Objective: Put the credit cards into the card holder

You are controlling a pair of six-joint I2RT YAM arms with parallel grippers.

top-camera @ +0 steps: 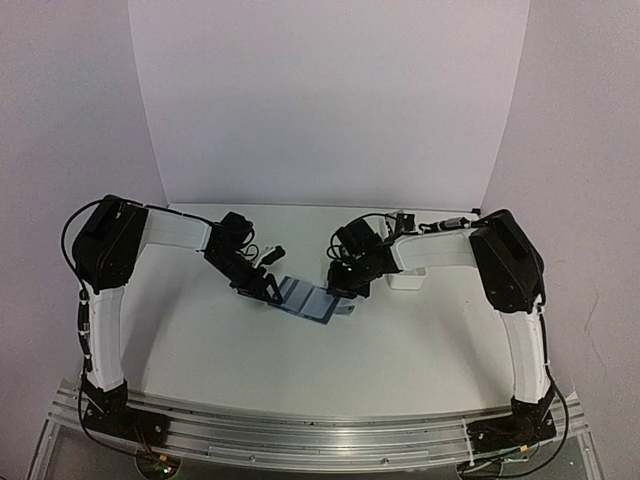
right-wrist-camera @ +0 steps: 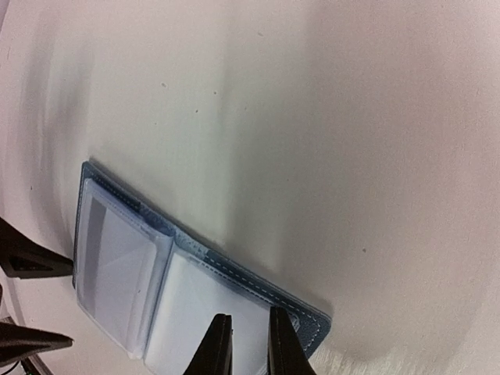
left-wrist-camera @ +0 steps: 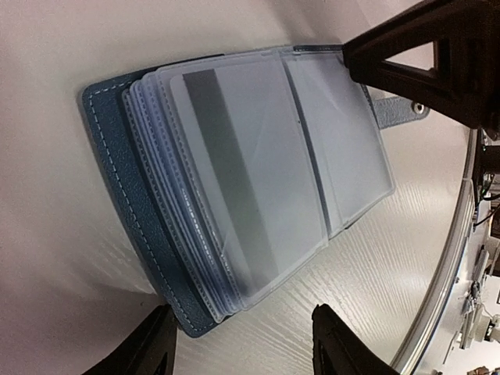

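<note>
The blue-grey card holder (top-camera: 305,300) lies open on the table, its clear sleeves (left-wrist-camera: 242,172) showing. My left gripper is open at the holder's left edge, nothing visible between its fingers. My right gripper is low over the holder's other end, its narrowly spaced fingertips at the sleeve and border; whether it grips them is hard to tell. The holder's snap tab (left-wrist-camera: 398,111) sticks out beside the right gripper. I can make out a card with a grey stripe in one of the clear sleeves.
A white container (top-camera: 405,280) stands behind the right arm. The front and left of the table (top-camera: 240,360) are clear. A metal rail runs along the front edge.
</note>
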